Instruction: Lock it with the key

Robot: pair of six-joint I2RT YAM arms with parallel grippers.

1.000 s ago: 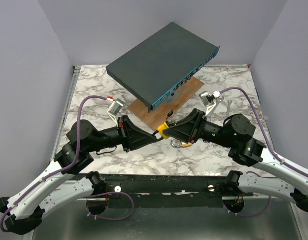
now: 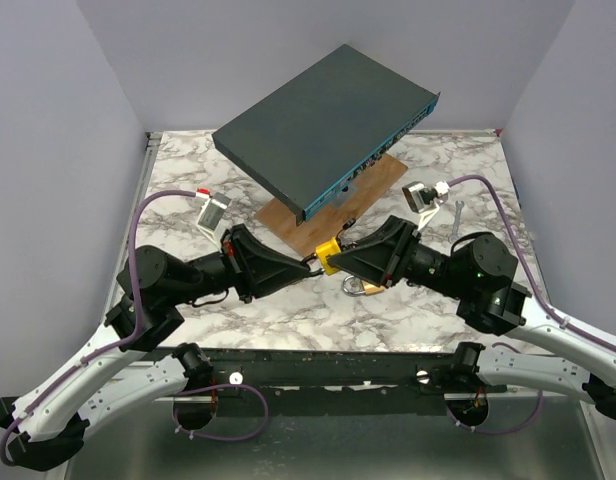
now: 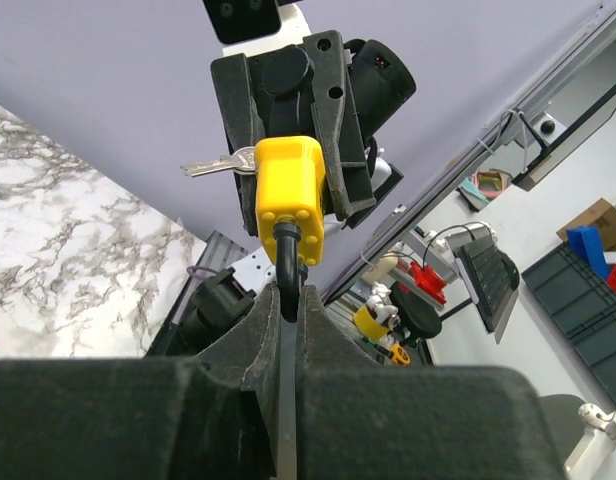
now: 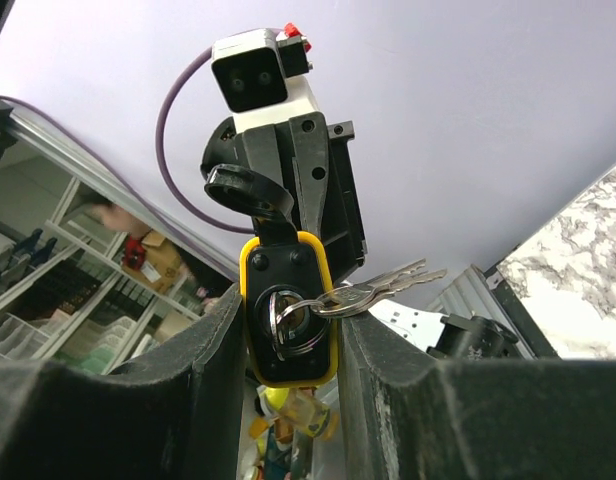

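Observation:
A yellow padlock point(image 2: 328, 257) is held in the air between my two grippers. My right gripper point(image 2: 338, 260) is shut on its yellow body point(image 3: 290, 190). From the other side, my left gripper is shut on the black shackle point(image 3: 287, 262). In the right wrist view the padlock's dark underside point(image 4: 283, 270) faces the camera, with a metal ring and a bunch of keys point(image 4: 363, 294) at the keyhole, the keys sticking out sideways. Whether the shackle is fully seated in the body I cannot tell.
A large dark rack box point(image 2: 326, 130) stands above a brown board point(image 2: 383, 180) behind the grippers. A second padlock point(image 2: 372, 288) with a metal shackle lies on the marble table point(image 2: 258, 325) below them. A wrench point(image 2: 458, 216) lies at the right.
My left gripper's wrist has turned and shifted a little to the left, while its tips stay at the shackle. The right arm and the padlock body have hardly moved.

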